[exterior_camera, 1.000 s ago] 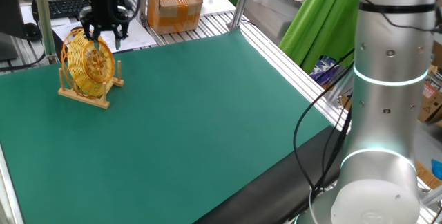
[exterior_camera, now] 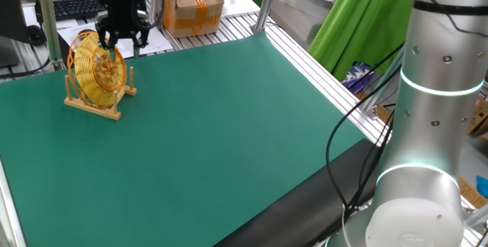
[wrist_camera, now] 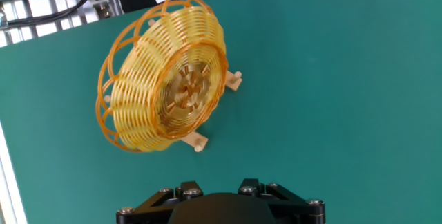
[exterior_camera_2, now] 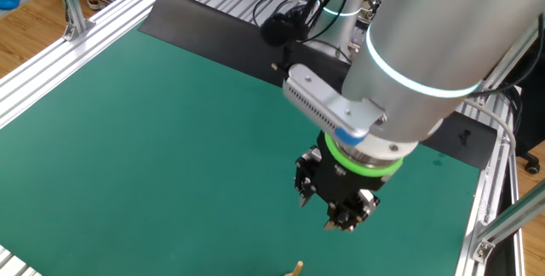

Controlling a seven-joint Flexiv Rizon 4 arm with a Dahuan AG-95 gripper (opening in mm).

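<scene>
A yellow woven basket with an orange looped rim stands tilted on its side in a light wooden rack at the far left of the green mat. From above, the wrist view shows the same basket, its round base facing right and two ends of the rack poking out beneath. My gripper is open, its fingers apart and nothing visible between them. It hangs close to the basket, overlapping its upper right edge in the first exterior view; in the wrist view a stretch of bare mat separates them.
The rest of the green mat is clear. Past its far edge are a cardboard box, papers and a keyboard. Metal frame posts rise at the table's edge.
Over the last second my gripper has shifted a little to the right and slightly down in the first exterior view. Basket and rack have stayed put.
</scene>
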